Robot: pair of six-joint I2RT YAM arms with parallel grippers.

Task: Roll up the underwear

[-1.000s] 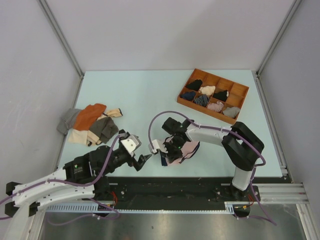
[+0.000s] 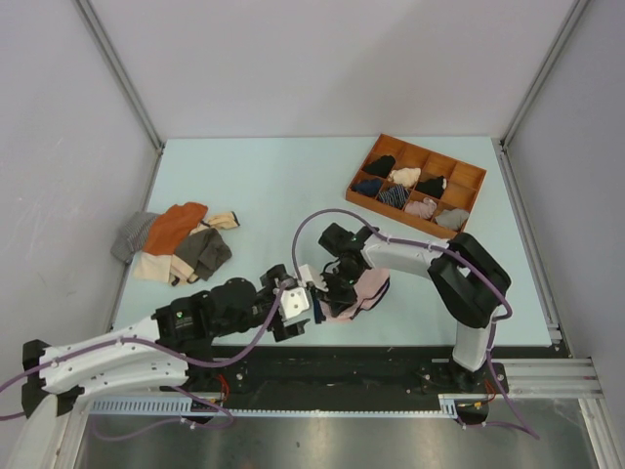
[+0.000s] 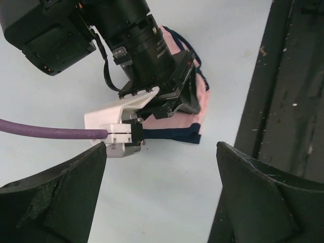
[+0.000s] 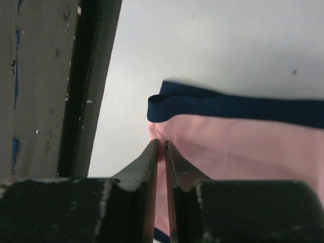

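Note:
Pink underwear with a navy band (image 2: 366, 293) lies on the front middle of the table. My right gripper (image 2: 334, 305) is down on it; in the right wrist view its fingertips (image 4: 162, 147) are close together at a pinched fold of pink fabric just below the navy band (image 4: 238, 106). My left gripper (image 2: 305, 322) stands just left of the underwear. In the left wrist view its fingers (image 3: 253, 197) are wide apart with bare table between, and the right gripper is ahead of it.
A wooden divider box (image 2: 459, 176) with folded garments sits at the back right. A heap of cloths (image 2: 176, 230) lies at the left. The table's front edge is close below the underwear. The back middle is clear.
My left gripper has moved right, toward the underwear. My right gripper has shifted slightly and remains on the garment.

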